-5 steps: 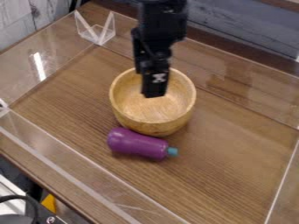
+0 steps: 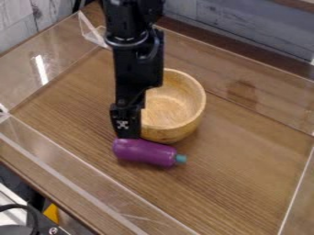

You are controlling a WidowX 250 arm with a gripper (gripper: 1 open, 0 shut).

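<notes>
My black gripper [image 2: 130,117] reaches down from the top centre, its fingertips just above a purple object with a teal tip [image 2: 145,153], which lies on the wooden surface at the lower centre. The gripper is open, as far as its lowered fingers show. A round tan bowl [image 2: 185,108] sits behind and to the right of it, partly hidden by the arm.
The wooden surface [image 2: 245,174] is clear on the right and left. A clear plastic edge stands at the upper left. A pale panelled wall runs along the back. Cables and a yellow piece show at the lower left, off the surface.
My gripper has come down and forward, from over the back of the bowl to just above the purple object. The bowl and purple object look unmoved.
</notes>
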